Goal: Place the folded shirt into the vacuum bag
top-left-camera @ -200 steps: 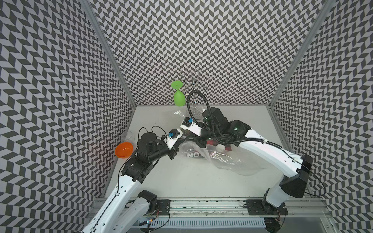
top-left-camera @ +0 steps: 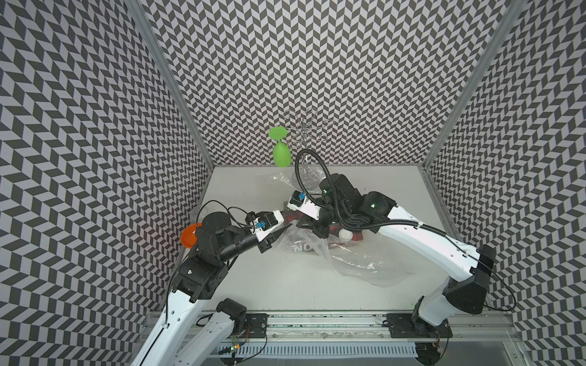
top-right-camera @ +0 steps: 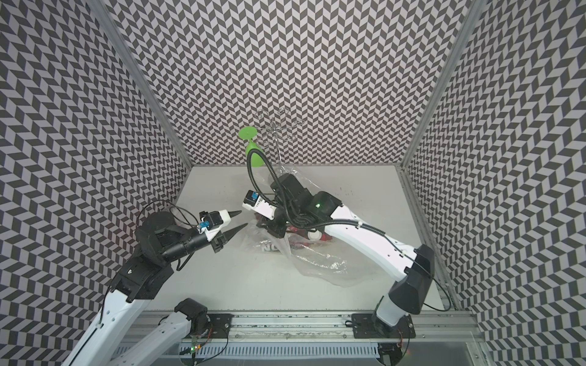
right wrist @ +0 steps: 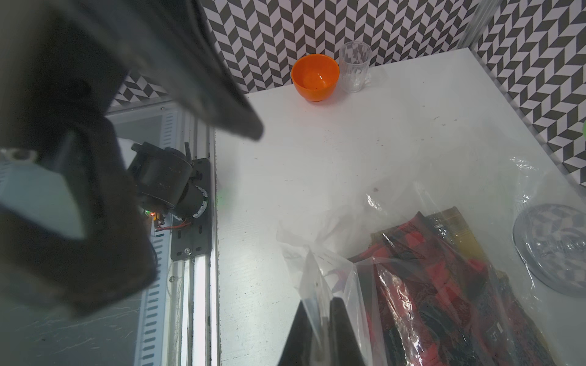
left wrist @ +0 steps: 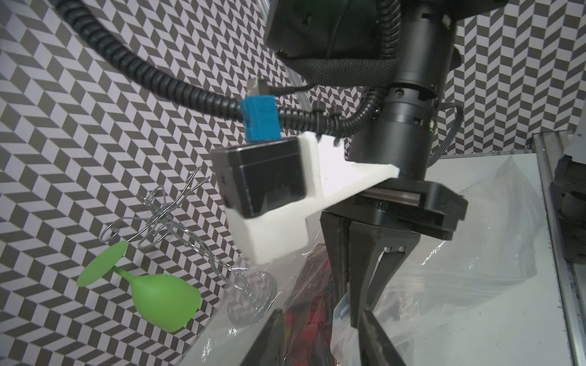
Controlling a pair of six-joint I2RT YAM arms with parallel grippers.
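Observation:
The clear vacuum bag (top-left-camera: 366, 262) lies crumpled across the middle of the table, with the red and dark folded shirt (right wrist: 427, 286) showing through and under its plastic; whether it is fully inside I cannot tell. My right gripper is shut on a gathered edge of the bag near the shirt. My left gripper (top-right-camera: 243, 219) stands open, just left of the right one and over the bag, its fingertips apart with nothing seen held between them.
An orange bowl (right wrist: 315, 76) and a clear glass (right wrist: 355, 67) stand at the left edge. A green cup (top-left-camera: 281, 153) hangs on a wire stand at the back. The front left of the table is clear.
My left gripper has drawn back to the left, away from the right gripper. The right arm has shifted slightly right and down in view, and the bag's front part has moved a little.

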